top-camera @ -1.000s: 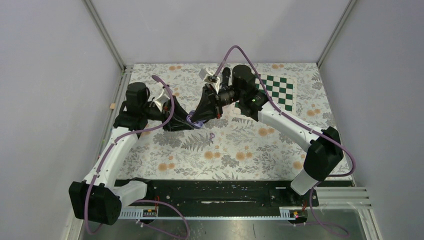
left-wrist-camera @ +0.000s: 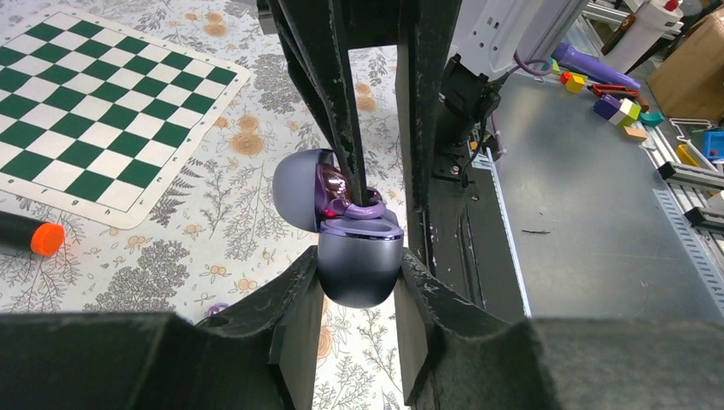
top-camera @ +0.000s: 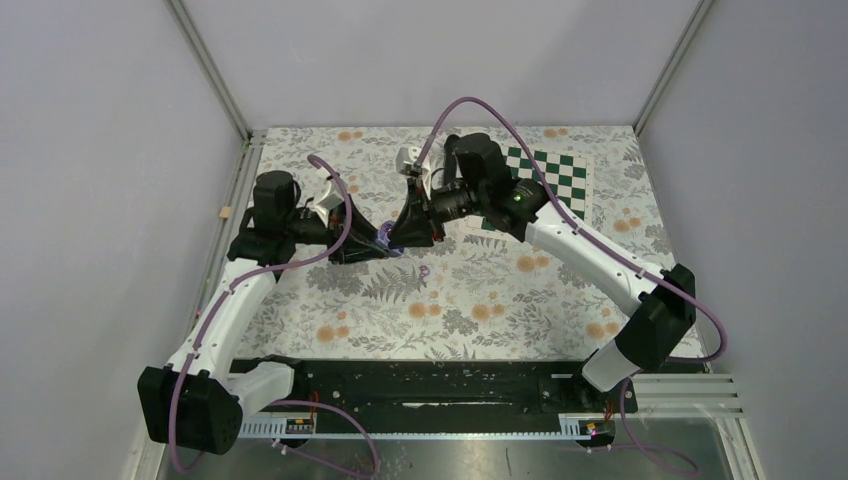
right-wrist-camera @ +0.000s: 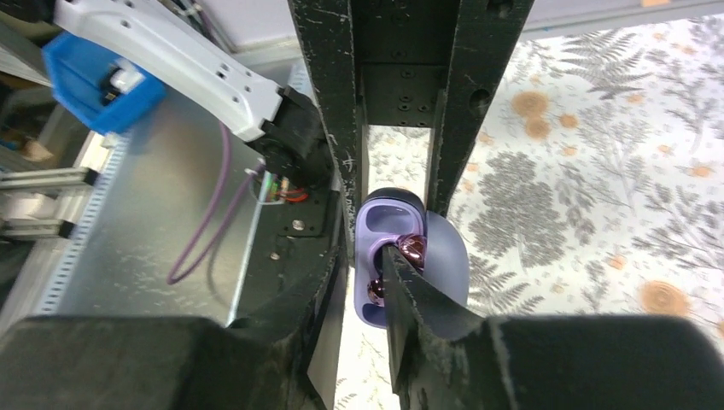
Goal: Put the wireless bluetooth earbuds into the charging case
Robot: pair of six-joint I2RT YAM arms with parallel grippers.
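Observation:
The open charging case (left-wrist-camera: 359, 265), dark outside and lilac inside, is held above the table, with my left gripper shut on it. Its lid (left-wrist-camera: 299, 190) is swung back. My right gripper is part open at the case, one finger (left-wrist-camera: 357, 175) reaching into it and the other standing outside, apart. A lilac loop (left-wrist-camera: 365, 210) shows round that inner fingertip, apparently part of an earbud; how it sits in the case I cannot tell. Another small purple earbud (top-camera: 424, 271) lies on the patterned tablecloth, its edge just showing in the left wrist view.
A green and white checkerboard (left-wrist-camera: 94, 102) lies at the back right of the table, with a black cylinder with an orange end (left-wrist-camera: 34, 237) near it. The front of the tablecloth (top-camera: 400, 335) is mostly clear. Both arms meet close together over the middle left.
My right arm has shifted slightly, its wrist turning a little while its fingertips stay at the case. The left arm and the case have barely moved. The earbud on the table is unmoved.

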